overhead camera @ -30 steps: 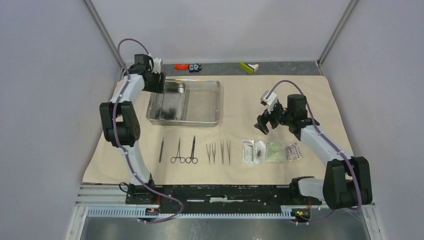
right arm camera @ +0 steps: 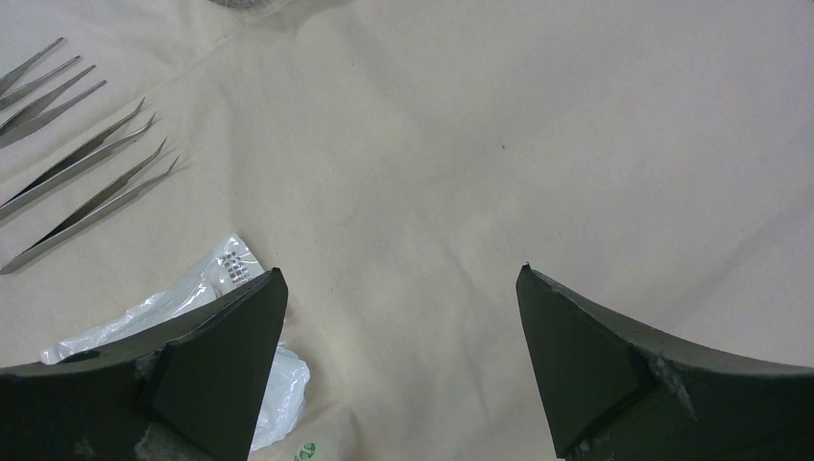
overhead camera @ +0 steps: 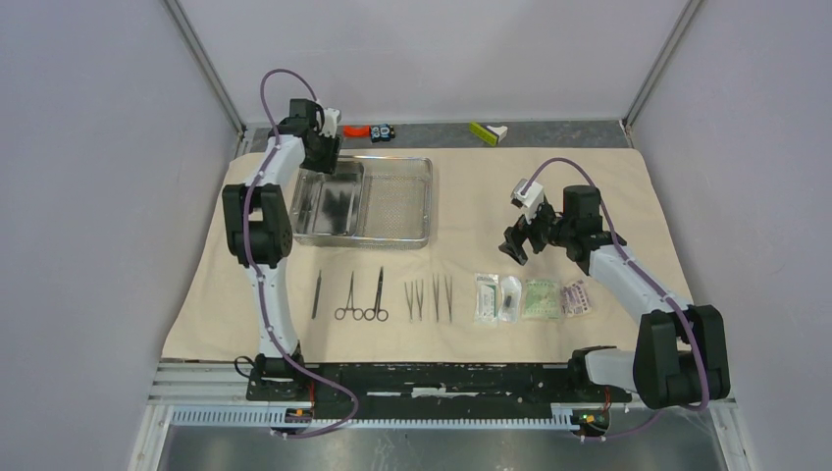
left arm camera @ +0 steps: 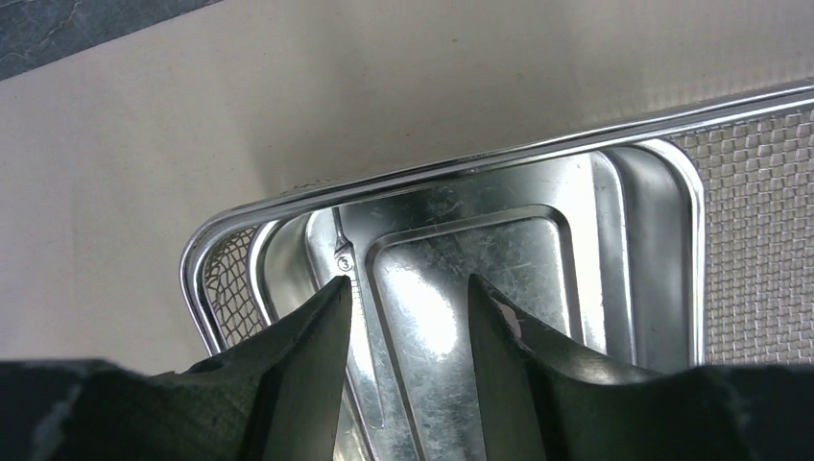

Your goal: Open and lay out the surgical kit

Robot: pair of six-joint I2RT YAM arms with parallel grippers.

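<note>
My left gripper is part open over the far left end of the mesh basket, nothing visible between its fingers. Inside it lies a steel inner tray with a slim metal instrument along its left side. Scissors, a clamp, several tweezers and a thin instrument lie in a row on the cloth. Packets lie to their right. My right gripper stands open above the cloth, above the packets in the top view.
The cream cloth is clear right of the basket. A red item, a dark block and a green-white item sit on the grey strip at the back.
My left arm has moved right along the basket's far end. The right arm and laid-out items have not moved.
</note>
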